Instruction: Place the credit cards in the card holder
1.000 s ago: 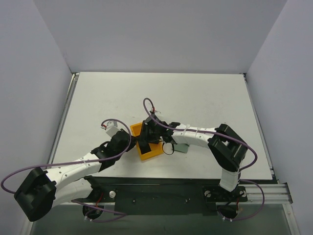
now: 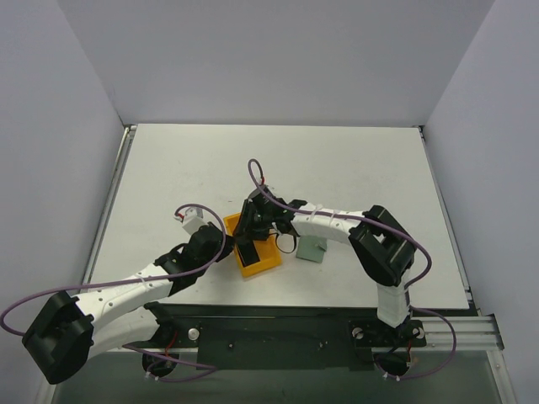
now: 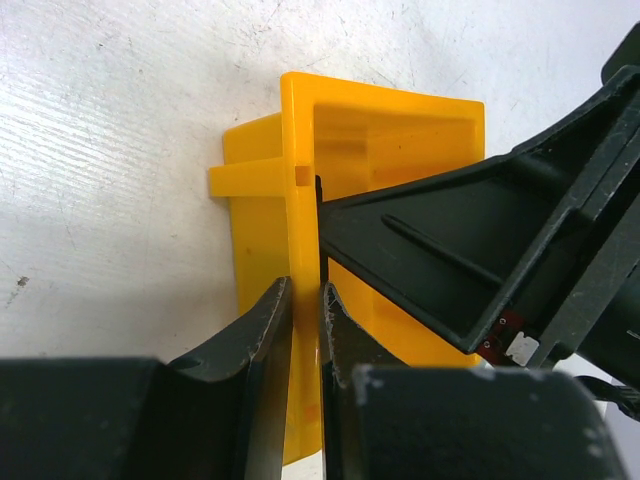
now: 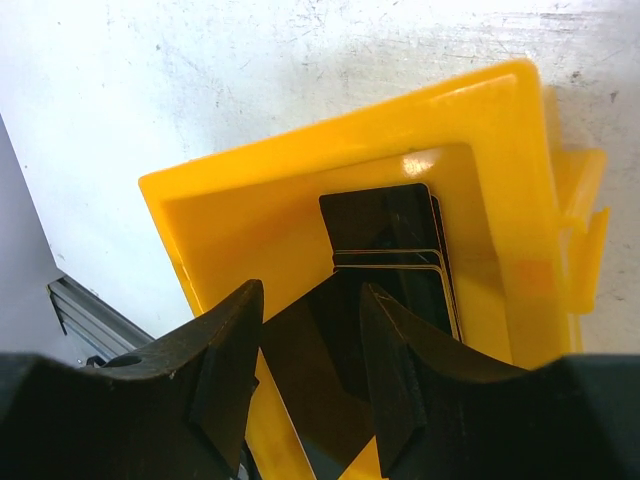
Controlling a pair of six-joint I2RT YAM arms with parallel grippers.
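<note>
Black cards stand or lie in a yellow box [image 2: 259,268]: two upright ones overlap at a wall, the front one [image 4: 405,290] against the back card [image 4: 370,215], and another card [image 4: 310,370] slants across the floor. My left gripper is shut on the box's rim, one finger on each side of it. Inside the box mouth, my right gripper is part open, and the cards show in the gap beyond its fingers. I see no card gripped. A grey-green flat piece [image 2: 311,249], possibly the card holder, lies partly under my right arm.
White tabletop [image 2: 354,160] is clear behind the box and to the right. Both arms crowd closely around the box. A dark cable loop [image 2: 290,250] hangs near the right gripper. The table's front edge [image 2: 278,308] runs below the box.
My right gripper has shifted left and slightly toward the back, over the box. The left arm and the box look unmoved.
</note>
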